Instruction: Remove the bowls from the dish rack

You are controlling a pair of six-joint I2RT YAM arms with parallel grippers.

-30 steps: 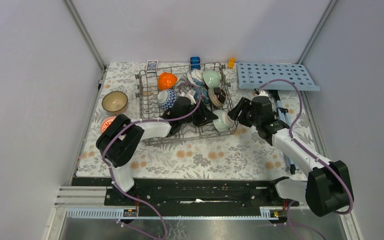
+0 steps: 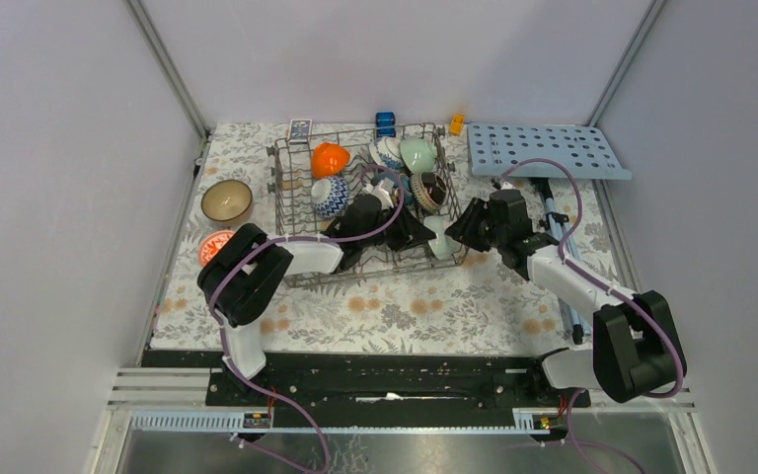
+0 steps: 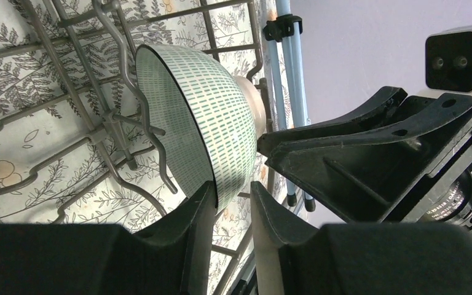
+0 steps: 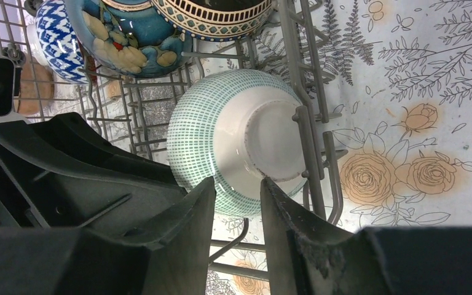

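A pale green-patterned bowl [image 2: 441, 238] [image 3: 224, 123] [image 4: 196, 141] stands on its side at the rack's front right, between my grippers. My left gripper [image 2: 416, 233] is part open at the bowl's rim, one fingertip at the edge. My right gripper [image 2: 467, 229] is part open over the bowl's outside and foot, from the right. Other bowls in the dish rack [image 2: 290, 276] include orange [image 2: 329, 158], blue zigzag [image 2: 328, 195], plain green [image 2: 416, 152], dark banded [image 2: 429, 193] and blue floral [image 4: 129, 46] ones.
A brown bowl [image 2: 225, 200] and an orange-patterned item [image 2: 213, 245] lie left of the rack. A perforated panel [image 2: 545, 148] and blue poles [image 2: 568, 296] occupy the right side. The table front is clear.
The right arm has shifted left, bringing its gripper closer to the bowl. The left gripper has edged slightly right toward it.
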